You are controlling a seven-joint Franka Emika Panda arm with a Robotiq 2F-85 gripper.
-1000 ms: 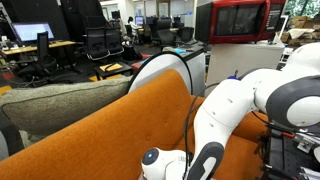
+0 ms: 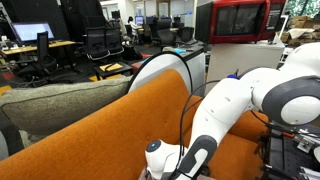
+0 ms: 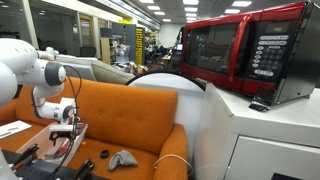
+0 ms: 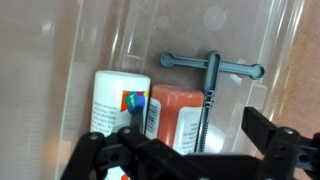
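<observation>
My gripper is open, its two dark fingers spread apart in the wrist view. Between and beyond them, inside a clear plastic bin, sit a white container with a colourful label and an orange-topped container with a whitish label. The two containers stand side by side. A dark grey T-shaped tool lies beside the orange-topped one. Contact between the fingers and any item cannot be made out. In exterior view 2 the gripper is over the bin.
An orange sofa stands behind the bin. A grey cloth and small dark items lie to the bin's right. The bin's clear walls enclose the items. A white cabinet with a red microwave stands at the right.
In exterior view 1 the wrist has risen slightly and shifted a little to the right. The sofa and background are unchanged.
</observation>
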